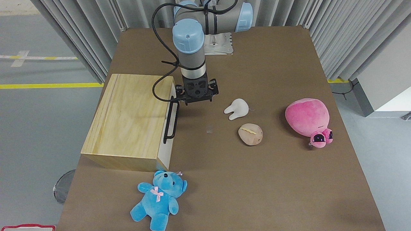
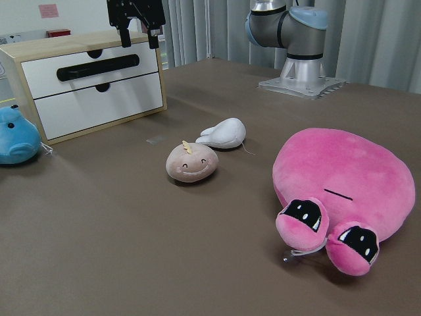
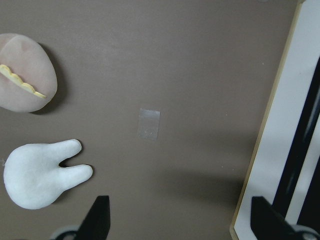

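Observation:
My gripper [image 1: 198, 100] hangs over the drawer front of the wooden cabinet [image 1: 125, 115], near its black handle [image 2: 99, 68]; in the wrist view its two fingers stand wide apart with nothing between them. A white tooth-shaped plush [image 3: 37, 175] and a round beige plush [image 3: 25, 82] with a yellow frill lie on the table to the right of the cabinet in the front view.
A pink plush [image 1: 306, 117] lies at the right of the table [image 1: 269, 184]. A blue teddy bear [image 1: 158, 204] lies in front of the cabinet. The front middle and right of the table are clear.

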